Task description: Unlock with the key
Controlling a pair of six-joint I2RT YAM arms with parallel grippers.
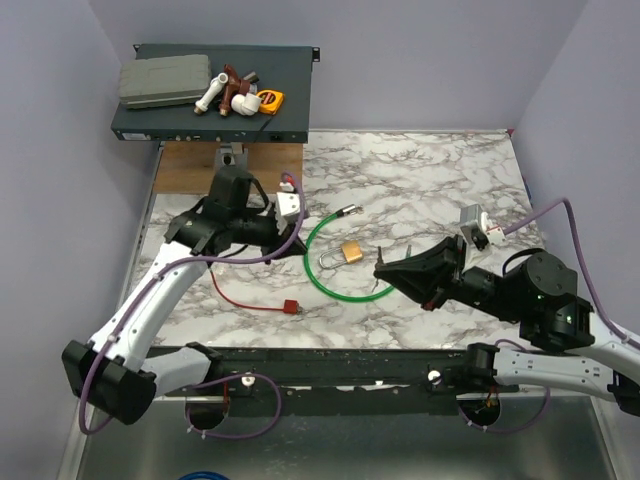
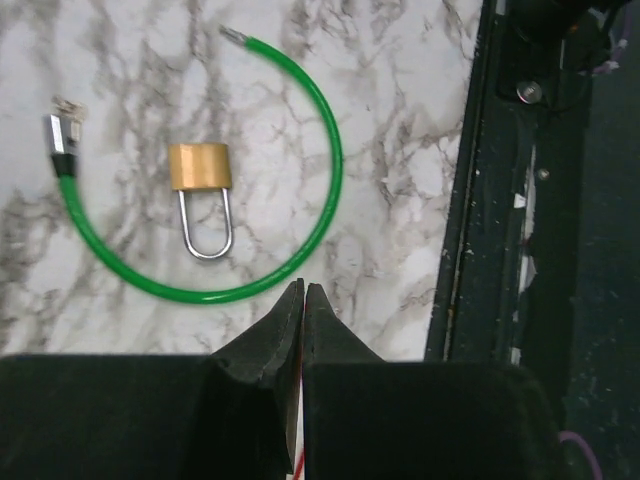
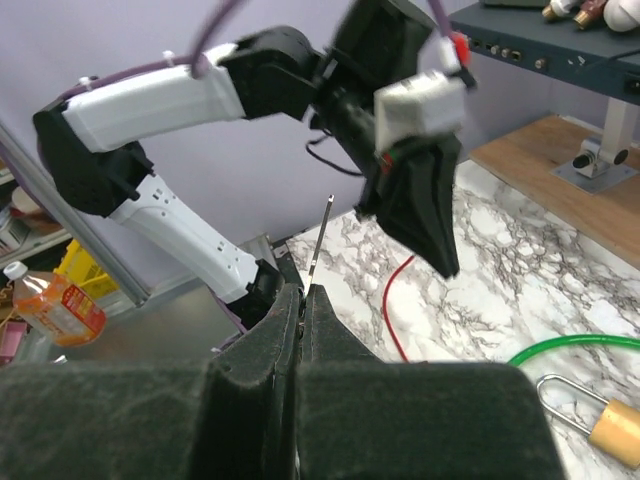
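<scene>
A brass padlock (image 1: 351,251) lies on the marble table inside the curve of a green cable lock (image 2: 330,160), its shackle attached to its body. My left gripper (image 1: 290,250) is raised over the table left of the padlock, shut with nothing visible between its fingers; in the left wrist view the padlock (image 2: 200,170) sits beyond its tips. My right gripper hangs right of the padlock, shut on a thin metal rod (image 3: 322,232) standing up from between its fingertips, likely the key; its exact shape is unclear.
A red cable (image 1: 250,305) lies at the front left. A raised dark shelf (image 1: 160,125) with a case and tools stands at the back left over a wooden board. The back right of the table is clear.
</scene>
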